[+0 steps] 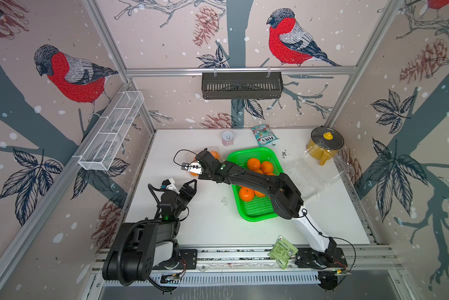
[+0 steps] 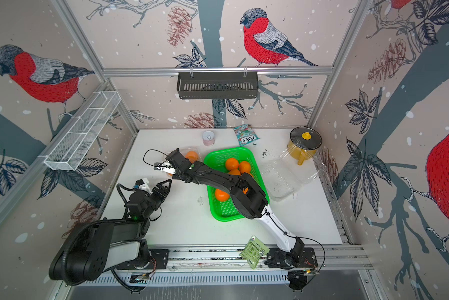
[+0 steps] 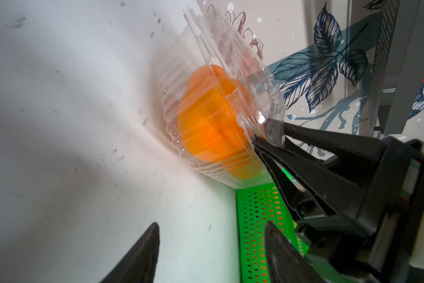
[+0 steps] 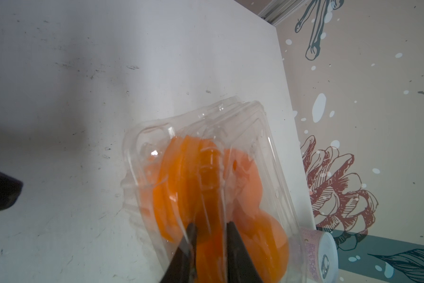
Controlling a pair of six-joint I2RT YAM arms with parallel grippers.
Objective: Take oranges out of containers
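A clear plastic container (image 4: 268, 136) with a hinged lid stands at the table's left, several oranges (image 4: 264, 235) inside. In the left wrist view its lid looks folded down close over the fruit. At the container's rim is my right gripper, its fingertips slightly apart; whether they touch the plastic is unclear. The right arm covers much of the container in both top views. My left gripper is open and empty, a short way in front of the container. A green basket (image 1: 257, 218) holds several more oranges (image 1: 246, 194), under the right forearm.
Behind the container stands a small cup (image 1: 227, 138), with a snack bag (image 1: 264, 134) to its right. An empty clear container (image 1: 304, 175) and a yellow lidded jug (image 1: 326, 142) occupy the right side. A green packet (image 1: 283, 251) lies at the front edge. The front-centre table is clear.
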